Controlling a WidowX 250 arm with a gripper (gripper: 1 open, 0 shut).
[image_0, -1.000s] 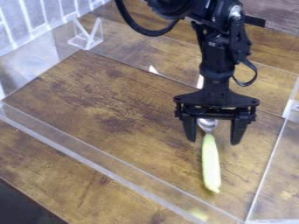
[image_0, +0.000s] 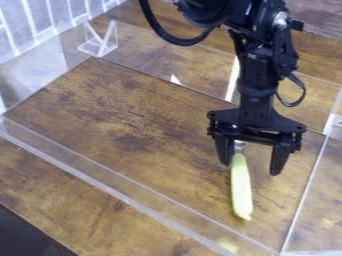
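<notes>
A long pale green-white object (image_0: 241, 190) lies on the wooden table, pointing toward the front, with a small silvery piece at its far end, partly hidden by the gripper. My black gripper (image_0: 251, 163) hangs over that far end with its two fingers apart, open, one on either side. Whether the fingers touch the object cannot be made out.
Clear plastic walls (image_0: 120, 182) border the wooden work area (image_0: 114, 130) on several sides. A white lattice (image_0: 27, 22) stands at the back left. The left and middle of the table are bare.
My gripper has moved slightly toward the front and now covers more of the silvery end. The pale object lies where it was.
</notes>
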